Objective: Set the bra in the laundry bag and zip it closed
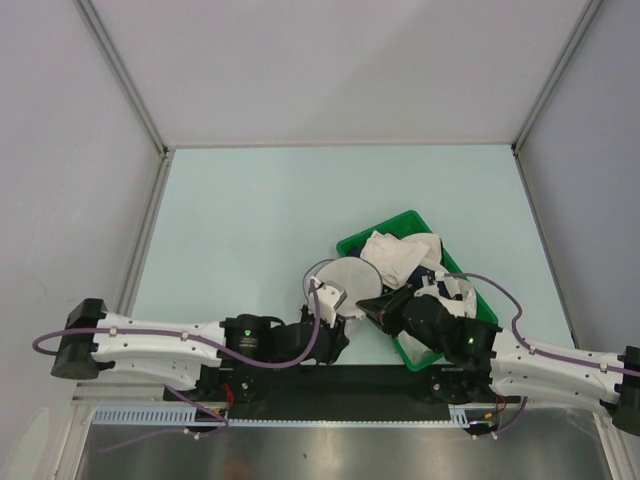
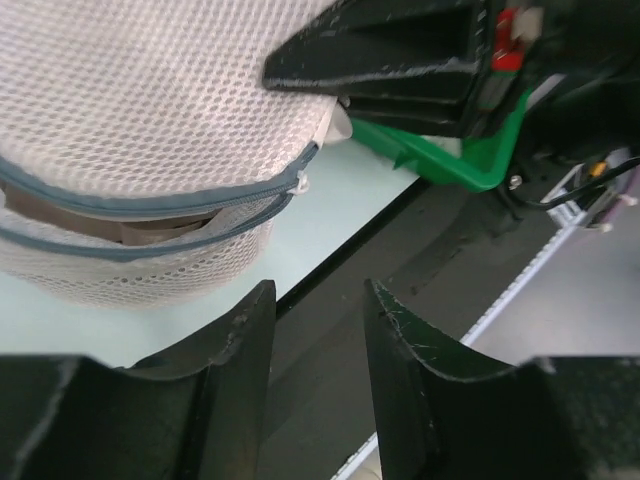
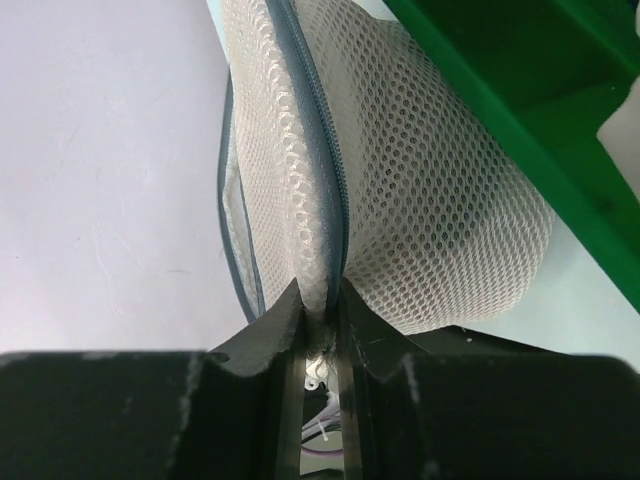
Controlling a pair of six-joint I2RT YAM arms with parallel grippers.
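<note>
The white mesh laundry bag (image 1: 350, 276) with grey zipper edges hangs between my grippers at the front of the table. My right gripper is shut on its zipper edge (image 3: 325, 180). My left gripper is part open with nothing between its fingers, just below the zipper strip (image 2: 130, 207) and near its end by the right gripper's fingers. The bag's mouth gapes slightly in the left wrist view. I cannot make out a bra inside the bag.
A green basket (image 1: 375, 222) with white and dark cloths (image 1: 397, 258) sits behind and right of the bag, close to the right arm. The table's left and back are clear. The front edge lies under both grippers.
</note>
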